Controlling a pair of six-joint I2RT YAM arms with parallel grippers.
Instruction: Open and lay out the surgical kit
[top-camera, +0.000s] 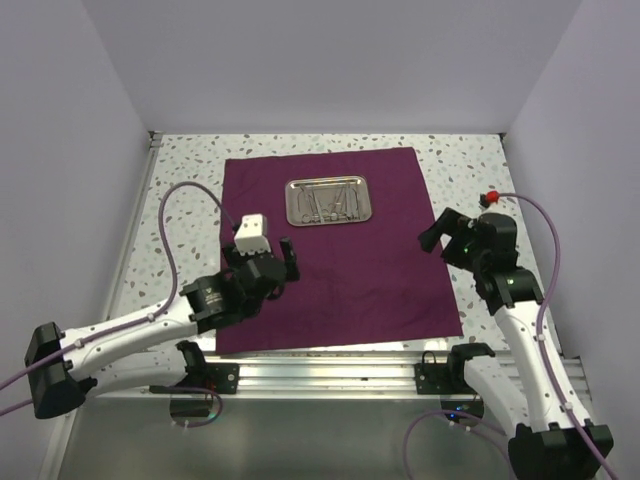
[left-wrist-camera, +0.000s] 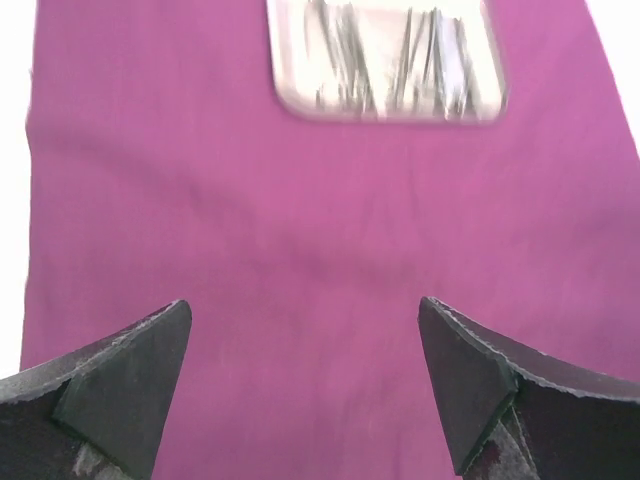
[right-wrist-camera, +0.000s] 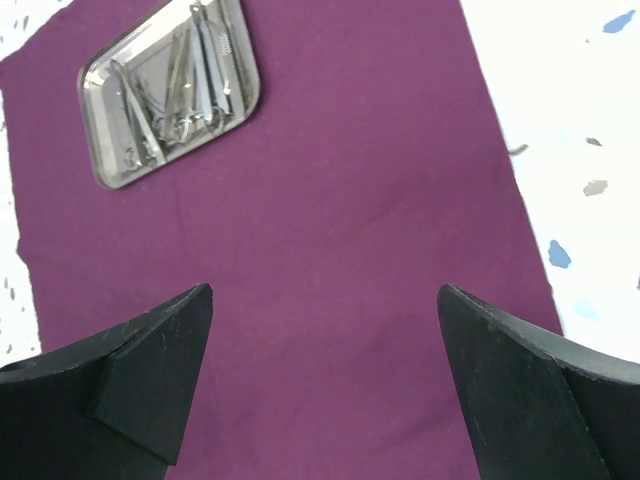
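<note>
A purple cloth (top-camera: 340, 280) lies spread flat over most of the speckled table. Near its back, a steel tray (top-camera: 362, 205) holds several instruments (right-wrist-camera: 205, 80), scissor-like and straight ones among them. My left gripper (top-camera: 262, 250) is raised over the cloth's left part, open, with only cloth visible between its fingers in its blurred wrist view. My right gripper (top-camera: 440, 228) hovers at the cloth's right edge, open and empty, its fingers (right-wrist-camera: 530, 390) wide apart.
The speckled table top (top-camera: 175, 230) shows bare around the cloth on both sides. Grey walls enclose the back and sides, and a metal rail (top-camera: 320, 370) runs along the front edge.
</note>
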